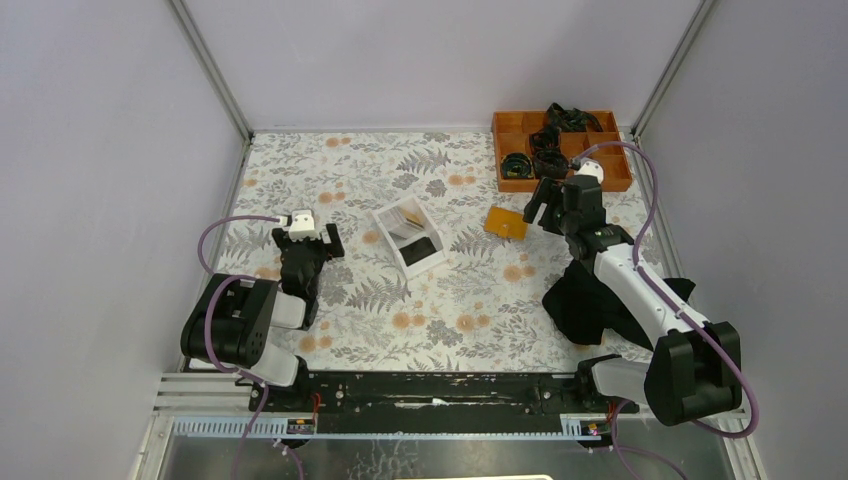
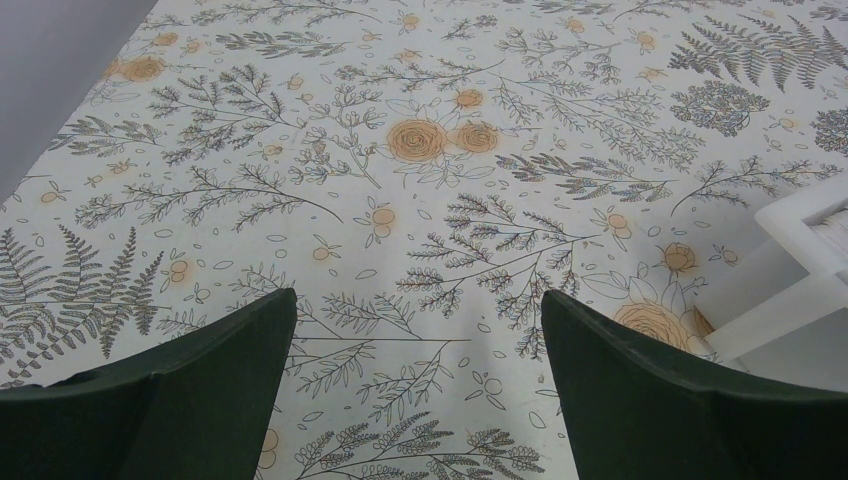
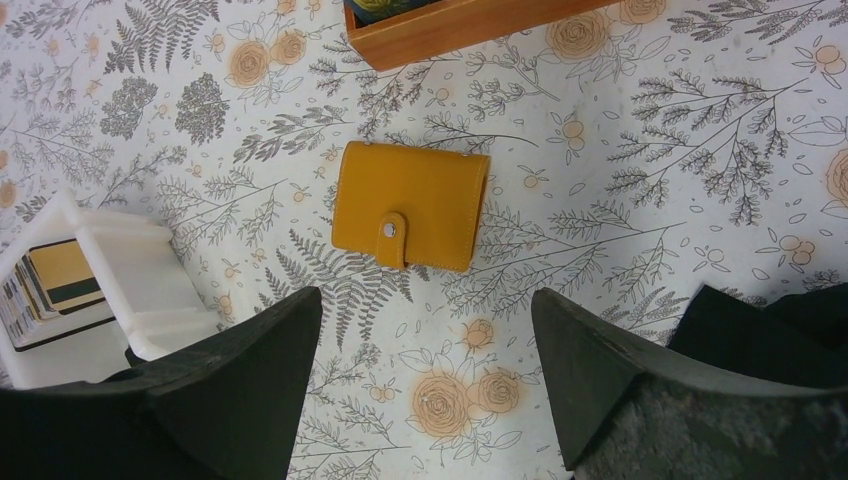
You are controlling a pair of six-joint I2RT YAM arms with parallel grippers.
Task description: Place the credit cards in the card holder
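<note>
A mustard leather card holder (image 1: 505, 222) with a snap strap lies flat, right of centre; in the right wrist view the holder (image 3: 410, 195) is beyond my right gripper's (image 3: 427, 310) fingertips, which stand apart with nothing between them. Left of it, a white tray (image 1: 436, 259) holds cards (image 3: 62, 270), gold and dark ones among them, and a black item. My left gripper (image 1: 308, 240) stands open at the left of the table, empty, with the tray's edge at the right of its wrist view.
An orange wooden organiser (image 1: 621, 170) with dark coiled items stands at the back right. A black cloth (image 1: 575, 305) lies under the right arm. The centre front and back left of the table are clear.
</note>
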